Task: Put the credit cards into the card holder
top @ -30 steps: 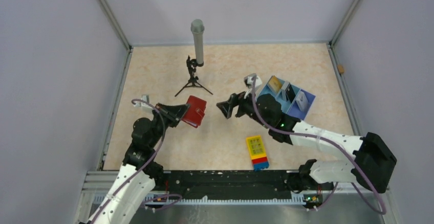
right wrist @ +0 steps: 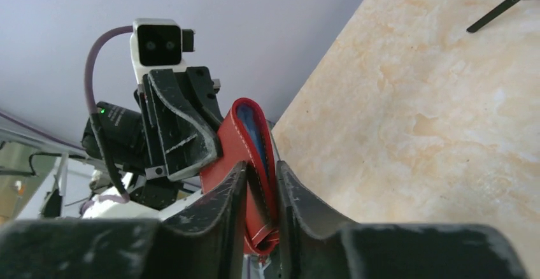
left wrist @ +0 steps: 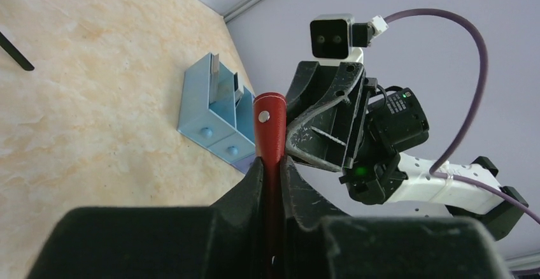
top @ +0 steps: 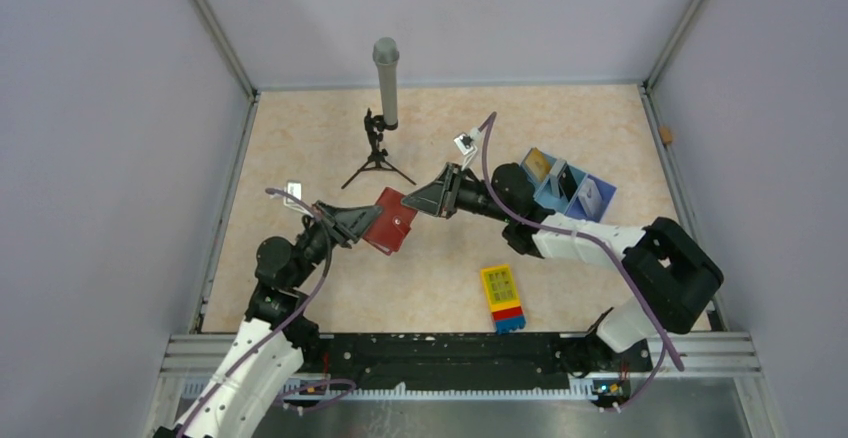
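Note:
The card holder, a red leather wallet [top: 391, 222] with a snap, is held up off the table between both arms. My left gripper is shut on one side of it. On its opposite edge my right gripper has closed, one finger [right wrist: 235, 186] on each side of the leather. In the right wrist view the holder's folded end shows a dark blue inside. I make out no separate credit card, and whether any sits in the folds is hidden.
A blue compartment box [top: 548, 195] with several flat items stands at the right. Behind the holder is a tripod [top: 377, 153] with a grey microphone [top: 387, 78]. Toy blocks [top: 501, 293] lie near the front edge. Much of the table's left and middle is bare.
The right gripper has come left to the holder, and its fingers have gone from wide apart to closed on the edge. The left gripper and holder have shifted slightly right.

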